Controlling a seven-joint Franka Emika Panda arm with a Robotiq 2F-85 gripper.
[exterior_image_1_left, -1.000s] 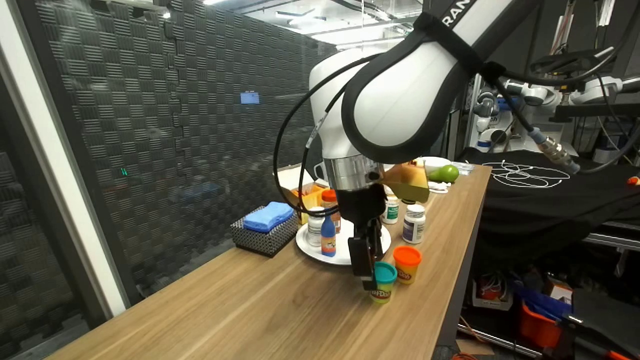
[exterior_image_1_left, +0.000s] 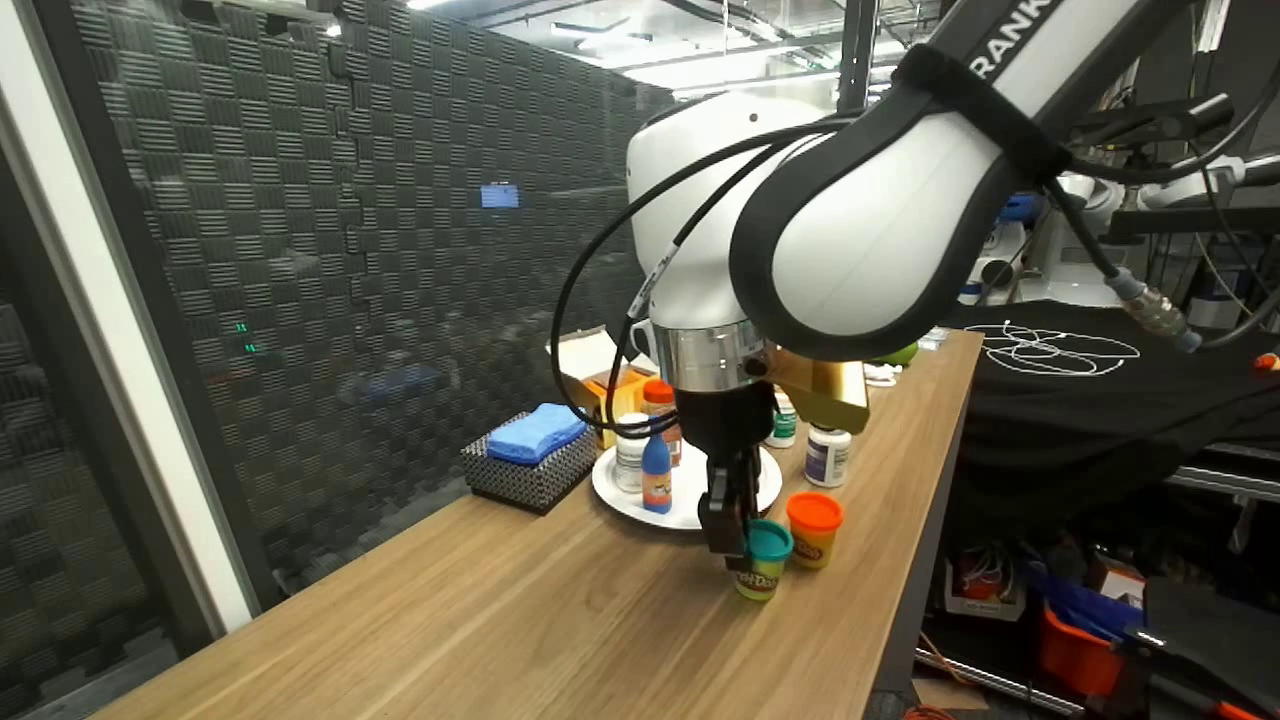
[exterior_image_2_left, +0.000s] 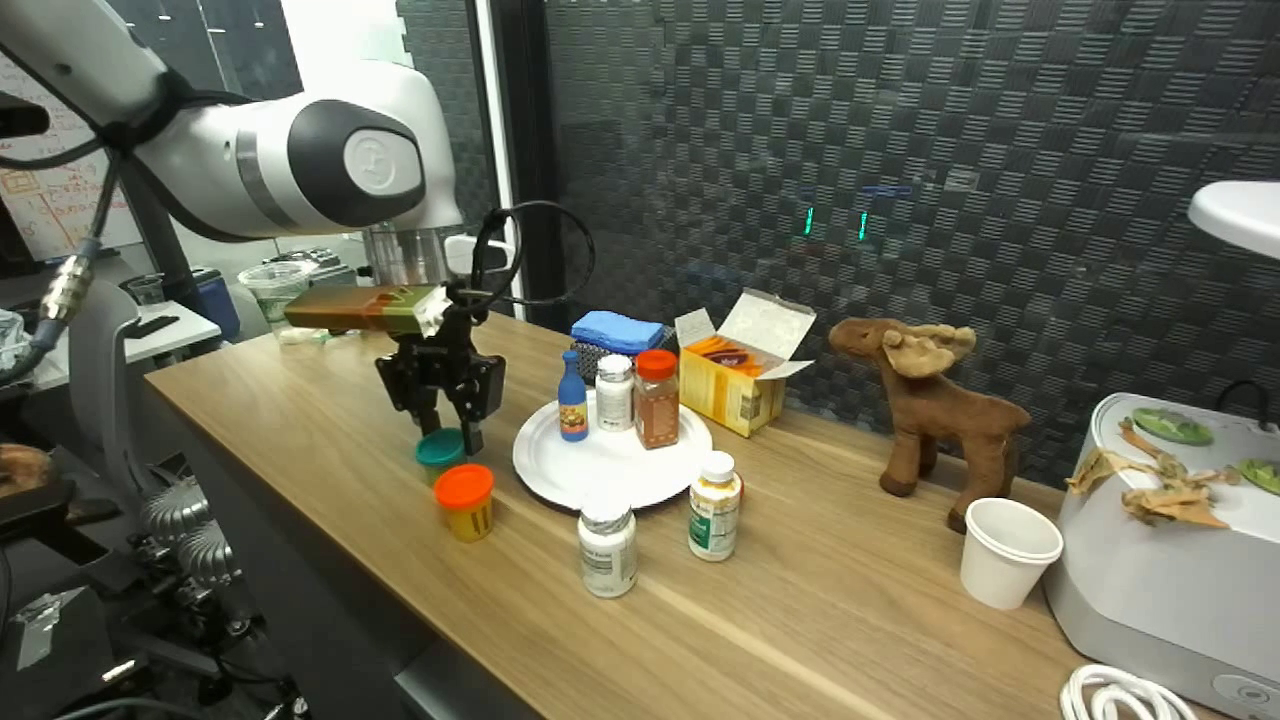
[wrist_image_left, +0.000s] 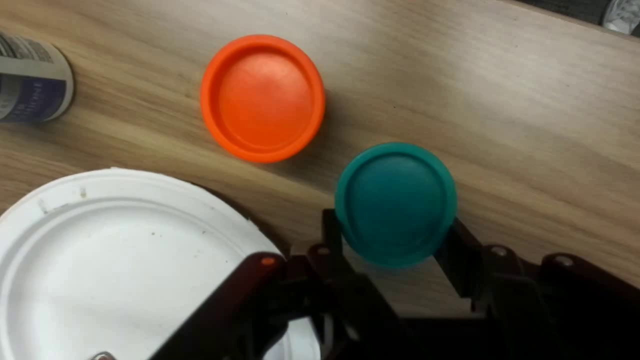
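A Play-Doh can with a teal lid (wrist_image_left: 396, 205) is between the two black fingers of my gripper (exterior_image_2_left: 451, 439), which is shut on it. In the wrist view, a finger (wrist_image_left: 330, 227) touches the lid's left side and the other lies at its lower right. Exterior view 1 has the can's yellow-green label (exterior_image_1_left: 758, 582) at or very near the tabletop; whether it touches the wood, I cannot tell. Close beside it, apart from the fingers, stands a second can with an orange lid (wrist_image_left: 262, 99).
A white plate (wrist_image_left: 108, 252) holds a blue bottle (exterior_image_2_left: 572, 402), a white bottle (exterior_image_2_left: 614, 396) and a red-capped jar (exterior_image_2_left: 656, 402). Two pill bottles stand past it, one with a purple label (exterior_image_1_left: 827, 457). Bare wood (exterior_image_1_left: 516, 624) lies at the front left.
The upper arm has shifted right and a little lower in exterior view 1. The teal-lidded can has moved slightly left and up in the picture; the orange-lidded can has stayed put.
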